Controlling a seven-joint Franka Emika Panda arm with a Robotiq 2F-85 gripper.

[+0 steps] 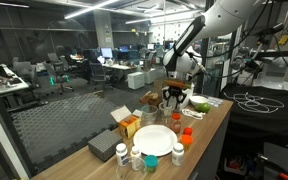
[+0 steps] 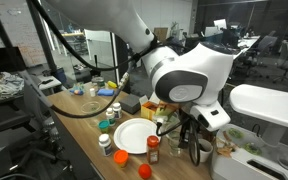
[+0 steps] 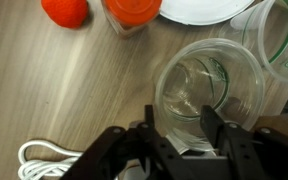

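A clear glass jar stands upright in the wrist view, seen from above with its wide round rim facing me. My gripper is over the near side of that rim, its two dark fingers apart. Whether either finger touches the glass, I cannot tell. Nothing shows clamped between them. In exterior view 1 the gripper points down at the far part of the table; the arm partly hides what lies below it there.
A second clear glass stands close beside the jar. A white plate, a red-lidded jar and an orange-red round item are nearby. A white cable lies on the wood. Bottles stand farther off.
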